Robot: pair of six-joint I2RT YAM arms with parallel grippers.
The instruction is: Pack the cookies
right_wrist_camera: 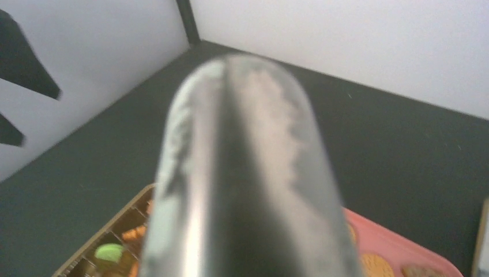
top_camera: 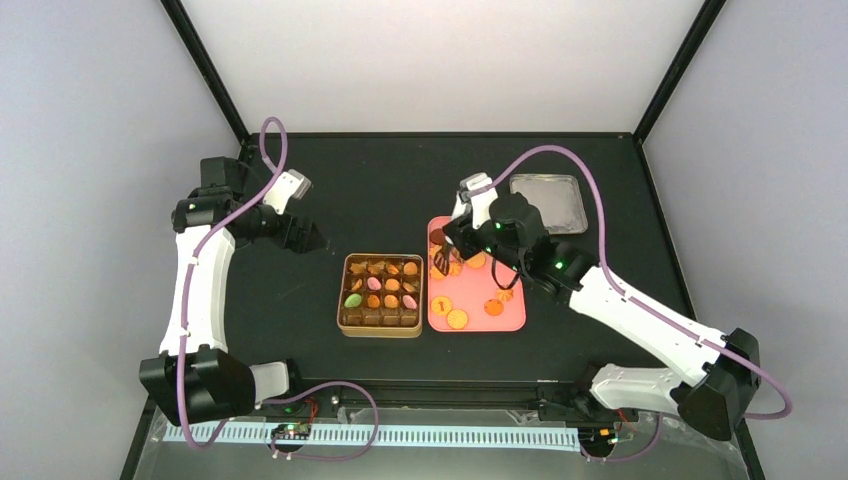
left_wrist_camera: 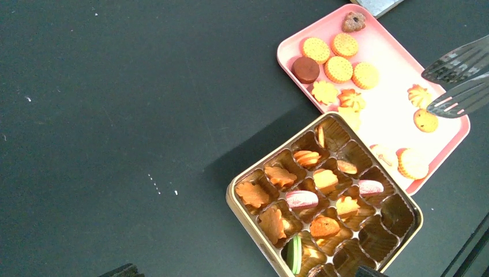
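Observation:
The gold box (top_camera: pixel 380 330) holds cookies in its upper compartments, among them a green one (top_camera: pixel 353 300) and two pink ones; several compartments at the near side are bare. Beside it, the pink tray (top_camera: pixel 470 290) carries round yellow cookies (top_camera: pixel 457 319), flower-shaped ones, a brown disc (left_wrist_camera: pixel 305 70) and a dark ring-shaped one (left_wrist_camera: pixel 353 22). Over the tray's left part is my right gripper (top_camera: pixel 443 262), its fingers (left_wrist_camera: pixel 458 62) holding a pair of metal tongs, the tips apart with nothing between. My left gripper (top_camera: pixel 318 240) is wide open and empty, up and left of the box.
An empty silver tray (top_camera: pixel 549 204) lies behind and to the right of the pink tray. Bare black table surrounds the box on its left and far side. A blurred grey shape (right_wrist_camera: pixel 242 173) blocks the middle of the right wrist view.

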